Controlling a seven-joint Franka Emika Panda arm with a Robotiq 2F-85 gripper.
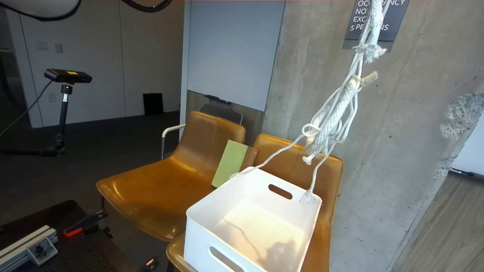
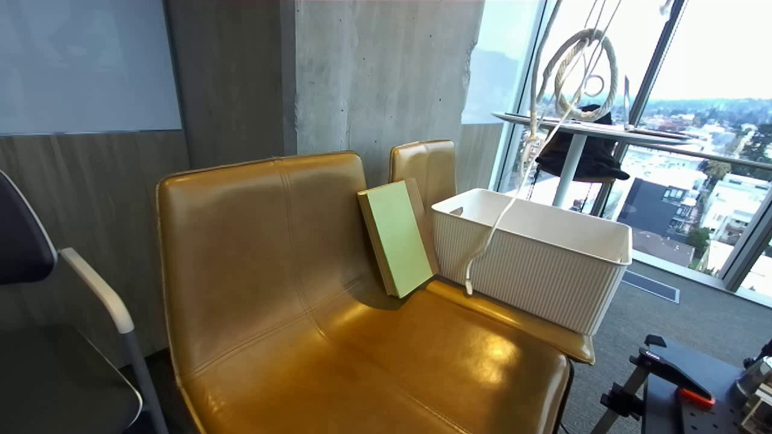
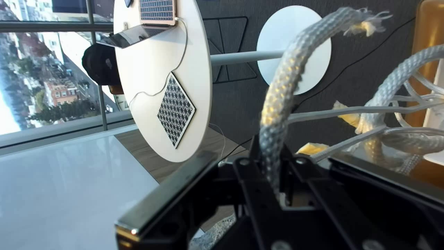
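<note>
A tangled bundle of white rope [image 1: 333,115] hangs in exterior view 1, with thinner cords looped around thicker braided pieces. Its lower ends dangle over the white bin [image 1: 245,178], whose visible floor holds only shadows. One cord [image 2: 495,230] trails down the bin's outer side in exterior view 2. In the wrist view my gripper is shut on the rope; a thick braided length [image 3: 279,98] rises from between the fingers and bends to a frayed end. More of the bundle [image 3: 387,121] hangs to the right. Both exterior views leave the gripper out of frame.
The bin rests on a tan chair, beside another tan chair [image 2: 282,260]. A green book [image 2: 399,235] leans between them. A concrete pillar [image 1: 381,149] stands behind. The round table [image 3: 174,121] bears a laptop [image 3: 156,11] and a patterned board [image 3: 176,109].
</note>
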